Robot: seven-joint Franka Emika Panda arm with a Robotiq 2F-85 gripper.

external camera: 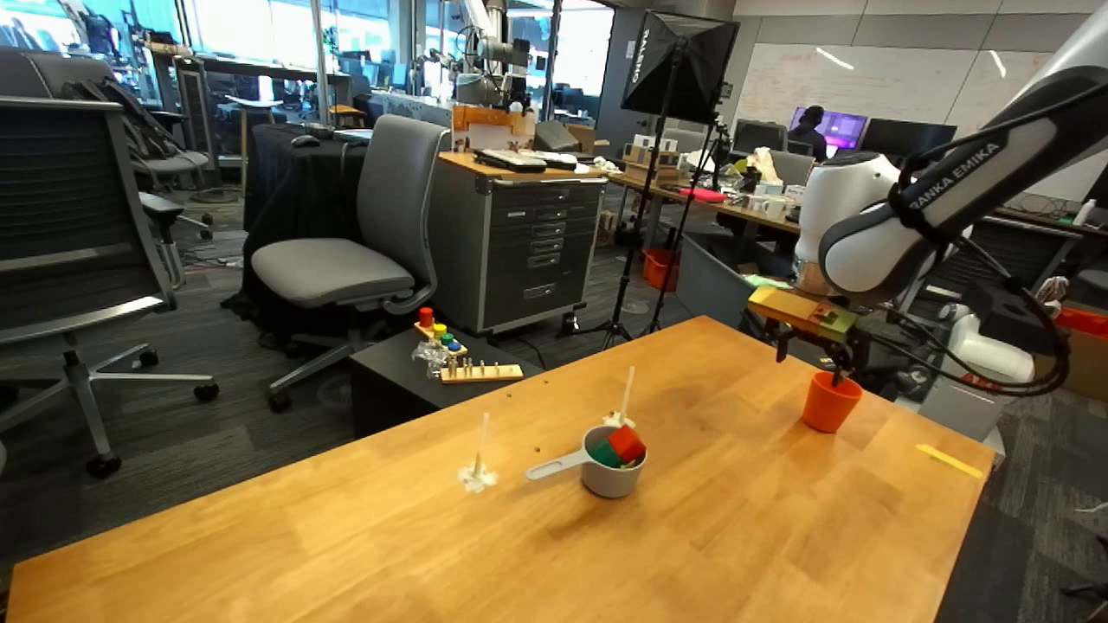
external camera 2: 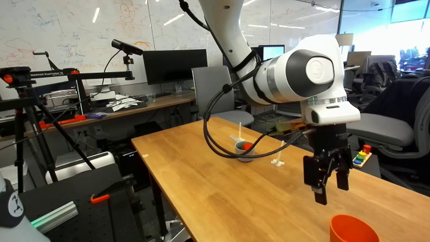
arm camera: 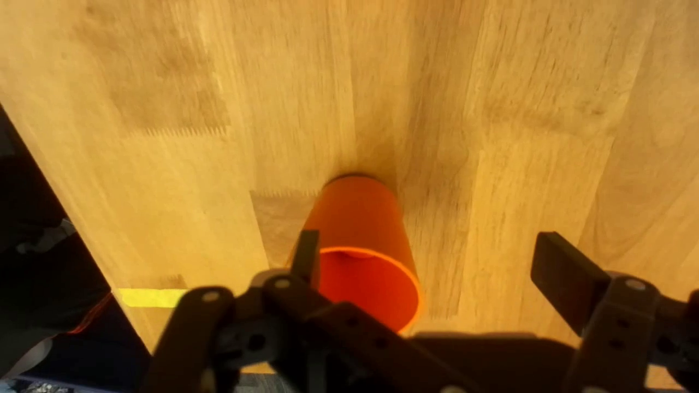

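An orange cup (external camera: 827,407) stands upright near the table's right end; the wrist view shows the cup (arm camera: 360,213) with its inside empty as far as it can be seen. My gripper (external camera: 810,362) is open above the table near this cup, with nothing held. In the wrist view the left finger (arm camera: 306,258) overlaps the cup's left rim, while the right one stands well clear of it. Exterior view 2 has the gripper (external camera 2: 331,194) higher than the cup (external camera 2: 349,232). A grey handled cup (external camera: 610,481) holds a red block (external camera: 626,443) and a green block (external camera: 605,453).
Two thin pegs on white bases, one peg (external camera: 480,446) left of the grey cup and another peg (external camera: 628,394) behind it, rise from the table (external camera: 727,519). Yellow tape (external camera: 948,460) lies by the right edge. The table's front and left are clear.
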